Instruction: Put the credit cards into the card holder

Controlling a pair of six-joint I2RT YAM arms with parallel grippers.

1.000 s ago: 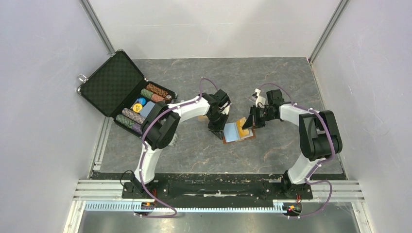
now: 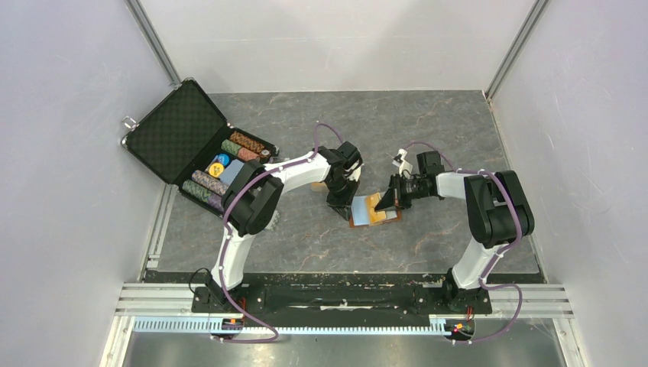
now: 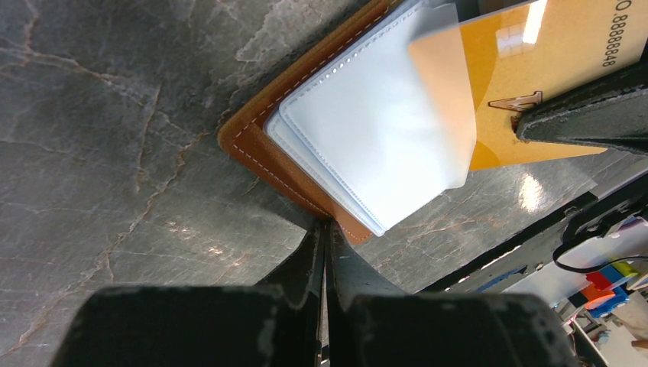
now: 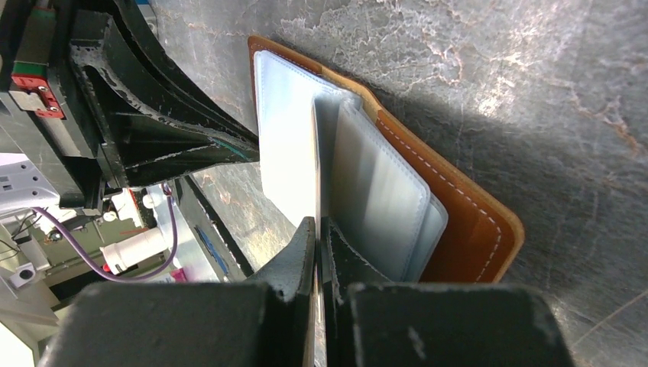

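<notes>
The brown card holder (image 3: 252,145) lies open on the grey table, its clear sleeves (image 3: 374,107) spread. In the left wrist view a yellow card (image 3: 550,69) has one end behind a translucent sleeve, while the rest sticks out. My left gripper is shut on the card holder's edge. The right gripper is shut with the thin card between its fingers; the card shows there edge-on as a narrow line (image 4: 316,176). From above, both grippers sit close together over the card holder (image 2: 359,211).
An open black case (image 2: 179,126) with poker chips (image 2: 246,142) stands at the left. A small tan object (image 2: 318,186) lies partly under the left arm. Bare table (image 2: 443,115) stretches across the back.
My right gripper has moved slightly left and toward the table's front, and the yellow card has shifted with it. The left gripper and card holder look nearly still.
</notes>
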